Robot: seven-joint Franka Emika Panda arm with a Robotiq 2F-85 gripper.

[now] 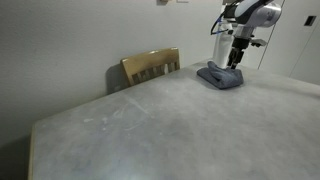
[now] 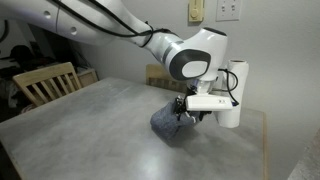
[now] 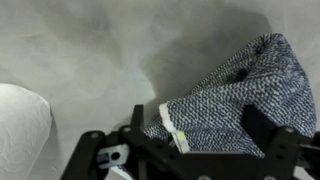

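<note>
A dark blue-grey cloth (image 1: pixel 220 76) lies bunched on the far right part of the grey table in exterior view 1. In the wrist view its woven fabric (image 3: pixel 240 95) fills the lower right, with a pale tag (image 3: pixel 176 128) along one edge. Over the cloth stands my gripper, open, its two black fingers spread apart on either side of the fabric. From exterior view 2 the gripper (image 2: pixel 187 112) points down just by the cloth (image 2: pixel 168 122); whether the fingertips touch it I cannot tell.
A white roll (image 2: pixel 231 95) stands beside the arm near the wall, and shows as a white shape (image 3: pixel 22 125) in the wrist view. Wooden chairs (image 1: pixel 150 66) stand against the table's edges. Much of the tabletop (image 1: pixel 150 125) is bare.
</note>
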